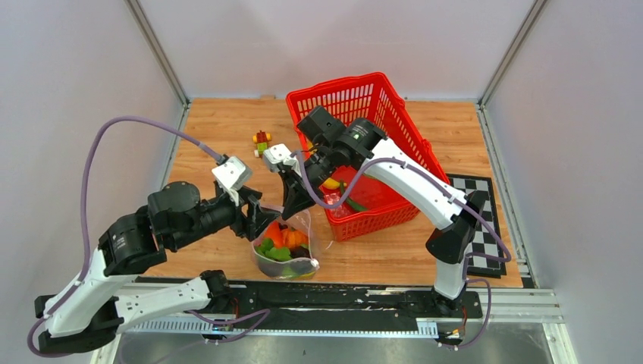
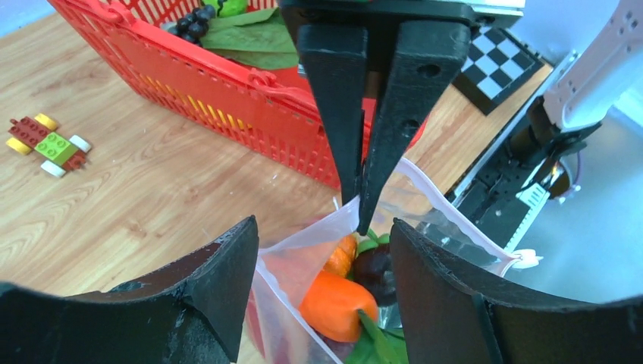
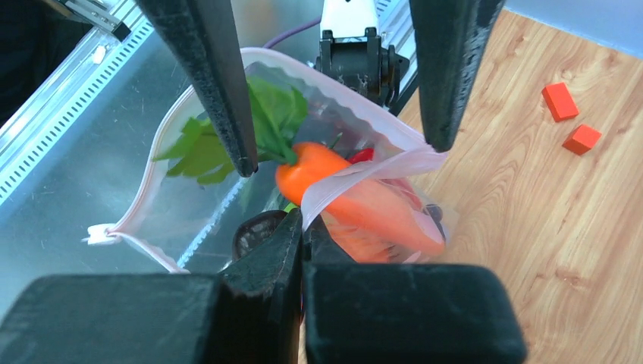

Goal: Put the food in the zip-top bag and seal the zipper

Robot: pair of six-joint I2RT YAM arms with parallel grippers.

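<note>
The clear zip top bag [image 1: 268, 265] stands near the front of the table. Inside it are an orange pepper [image 2: 337, 307], green leaves [image 3: 199, 155], a dark round item [image 3: 256, 230] and other food. Its mouth gapes, and the white zipper slider [image 3: 101, 233] sits at one end of the rim. My right gripper is shut on the bag's rim [image 3: 364, 176], pinching the plastic between its tips. Beside it, over the mouth, my left gripper is open, its fingers [image 2: 220, 284] apart with the pinched stretch of rim showing beyond the gap.
A red basket [image 1: 413, 216] with more food stands behind and right of the bag. Toy bricks [image 1: 261, 144] lie at the back left, two orange blocks [image 3: 559, 101] on bare wood, and a checkered board [image 1: 485, 220] at the right. Left of the bag the table has two orange blocks on it.
</note>
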